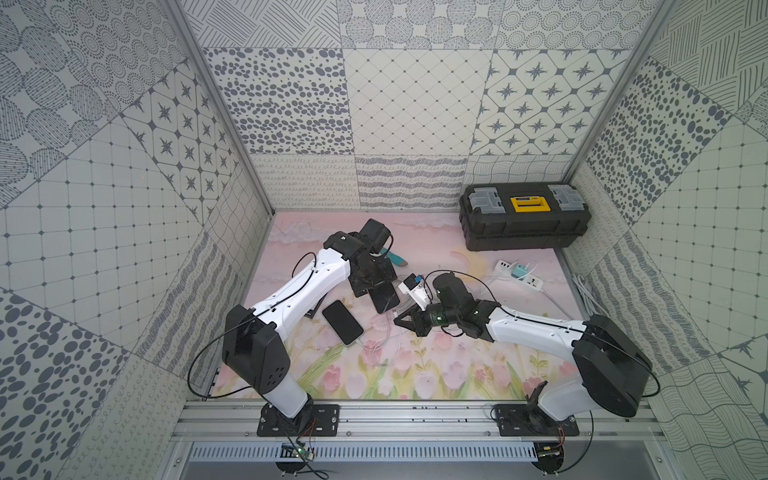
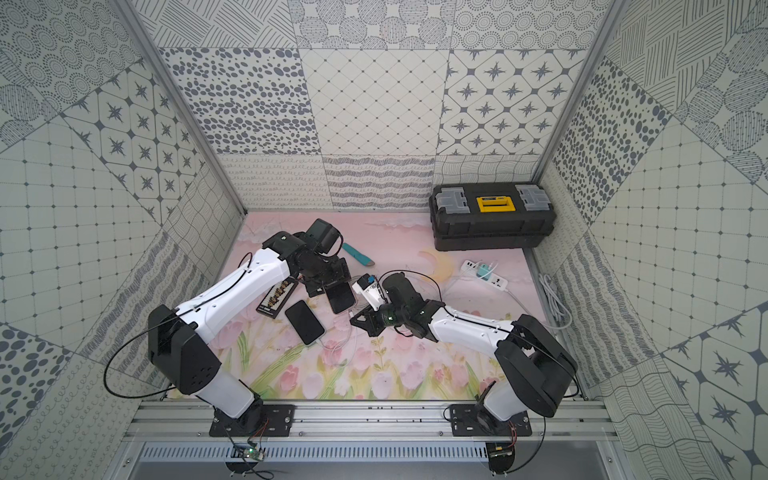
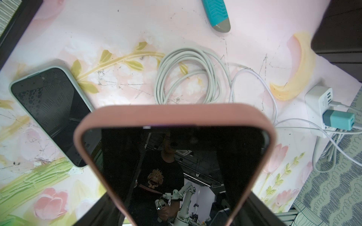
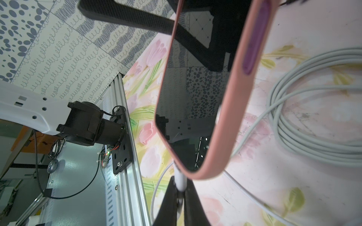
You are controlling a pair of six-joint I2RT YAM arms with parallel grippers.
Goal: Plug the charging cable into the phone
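My left gripper [image 1: 372, 280] is shut on a pink-cased phone [image 3: 173, 114], held above the table, screen visible. My right gripper is shut on the white connector [image 4: 180, 179] of the charging cable [image 4: 250, 194], just beneath the phone's lower end in the right wrist view. Whether the tip is inside the port cannot be seen; the phone's edge hides it. A second phone [image 3: 51, 109] in a pale case lies face up on the table beside coiled white cable [image 3: 162, 79].
A black toolbox [image 1: 524, 228] stands at the back right, with a power strip [image 2: 492, 280] and chargers in front of it. A teal tool [image 3: 215, 15] and a dark tray of small parts [image 2: 276, 297] lie nearby. The back left of the table is fairly clear.
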